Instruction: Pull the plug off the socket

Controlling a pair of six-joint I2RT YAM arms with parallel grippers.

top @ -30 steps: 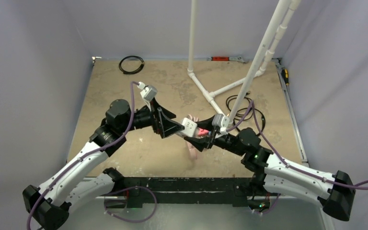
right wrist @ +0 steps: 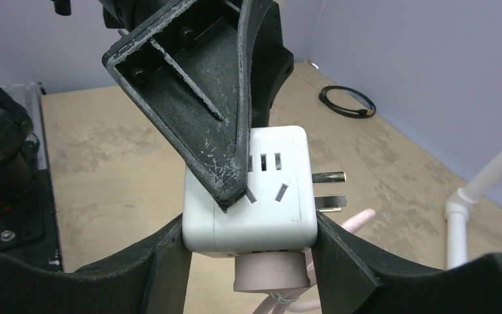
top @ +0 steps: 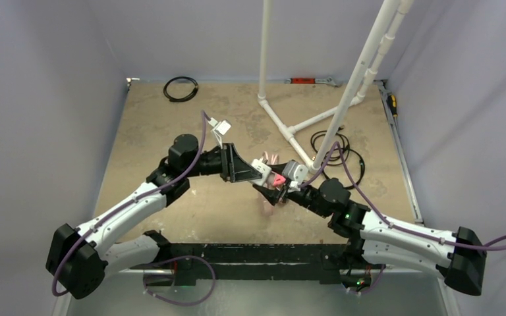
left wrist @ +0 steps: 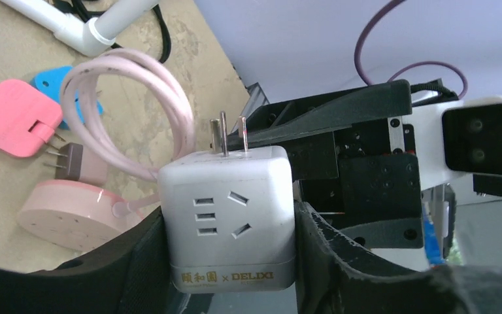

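A white cube-shaped socket adapter (left wrist: 225,222) with slots on one face and bare metal prongs is held up between the two arms. My right gripper is shut on it, with fingers (right wrist: 167,268) pressing its sides. In the left wrist view, the fingers (left wrist: 149,258) of my left gripper (top: 257,174) stand on both sides of the adapter; whether they grip it cannot be told. One left finger crosses the slotted face in the right wrist view; the other is mostly hidden. On the table lie a pink plug (left wrist: 18,118) and a small brownish plug (left wrist: 82,162).
A pink round puck (left wrist: 72,212) with a coiled pale cord (left wrist: 183,118) lies beneath the grippers, beside a blue piece (left wrist: 52,82). White pipes (top: 290,135) and black cables (top: 359,168) stand close to the right. The table's left side is mostly clear.
My left gripper has moved right and turned toward the adapter, its fingers now farther over it. The adapter and right gripper have shifted only slightly.
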